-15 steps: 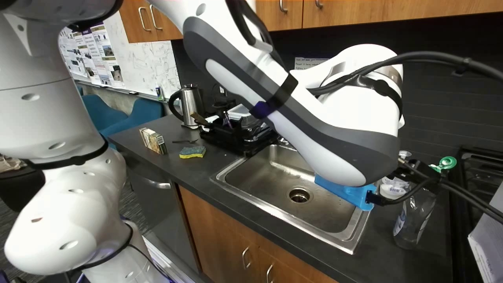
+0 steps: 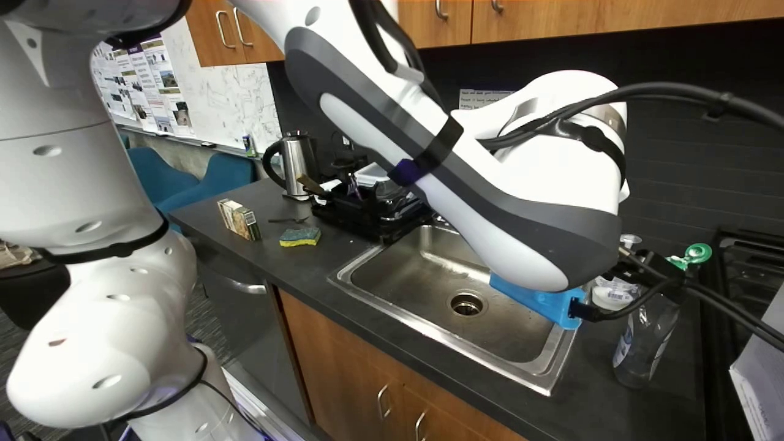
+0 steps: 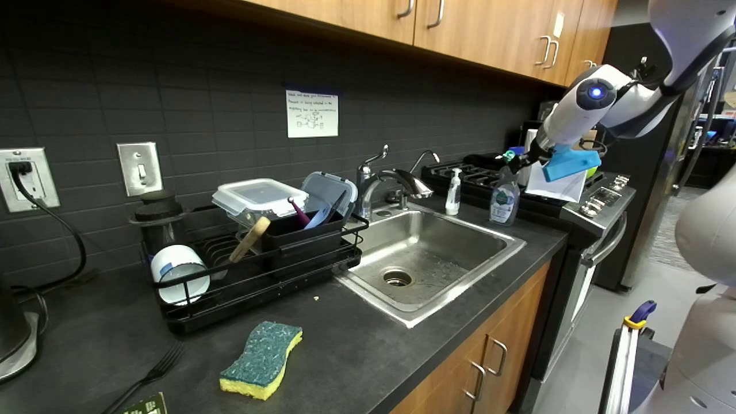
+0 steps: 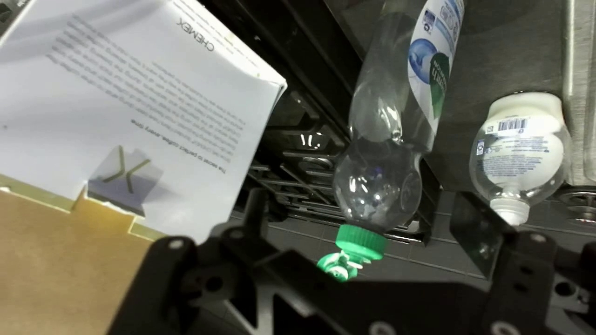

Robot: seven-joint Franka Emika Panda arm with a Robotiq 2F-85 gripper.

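Observation:
A clear plastic bottle with a green flip cap (image 4: pixel 362 243) stands upright on the counter right of the sink; in exterior view 2 its clear body (image 3: pixel 504 200) shows below my gripper (image 3: pixel 522 163). My gripper is open in the wrist view, one finger (image 4: pixel 258 215) on the left and a dark finger pad (image 4: pixel 475 231) on the right. The cap and upper bottle appear between them, with visible space on either side. Whether either finger touches the bottle is unclear. In exterior view 1 the arm partly hides the gripper near the green cap (image 2: pixel 696 254).
Close by stand a white-capped soap bottle (image 4: pixel 519 150) and a white printed box (image 4: pixel 151 111) by the stove. The sink (image 3: pixel 441 259) is empty. Further off are a dish rack (image 3: pixel 259 276), a sponge (image 3: pixel 262 359) and a fork (image 3: pixel 148 376).

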